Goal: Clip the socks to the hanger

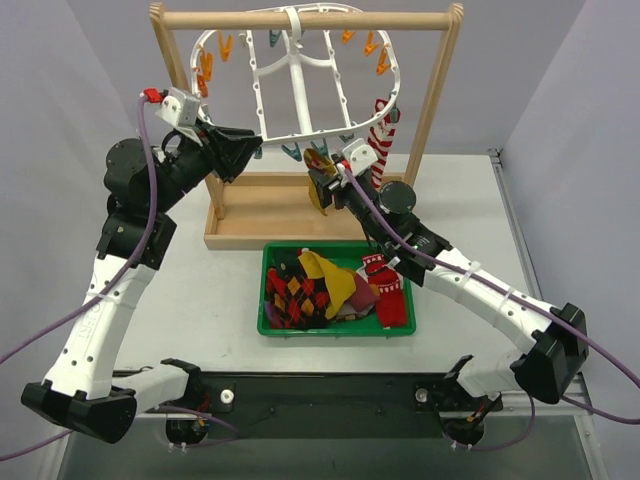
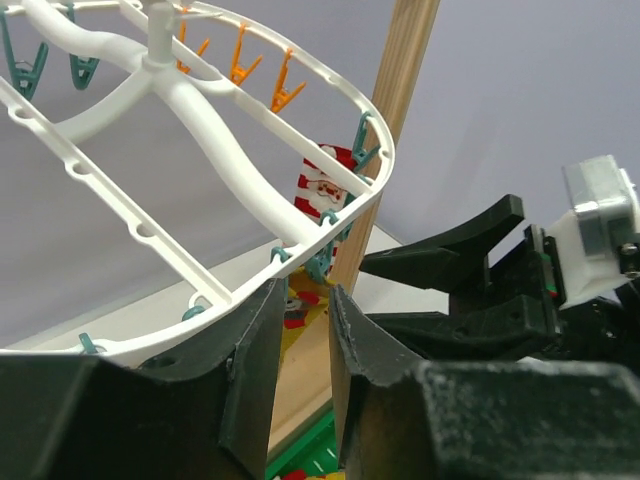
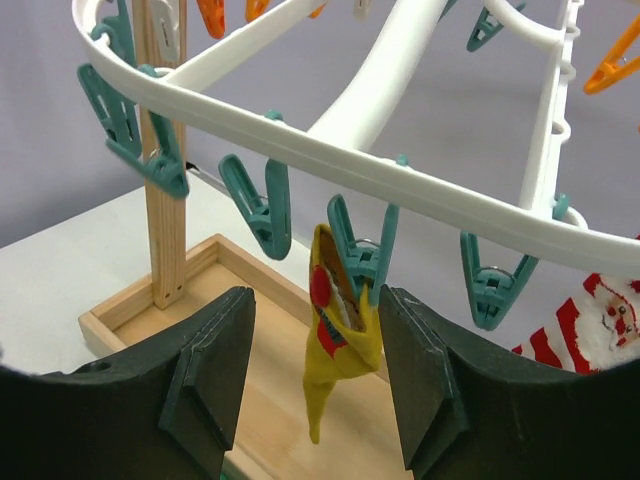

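The white clip hanger hangs from a wooden rack. A yellow-red sock hangs at a teal clip on the front rim. A red-white striped Santa sock hangs at its right side. My right gripper is beside the yellow-red sock, its fingers apart, the sock visible beyond the gap. My left gripper stands open left of it by the front rim, nothing between its fingers.
A green tray of mixed socks lies below, in front of a wooden box base. The white table is clear on both sides.
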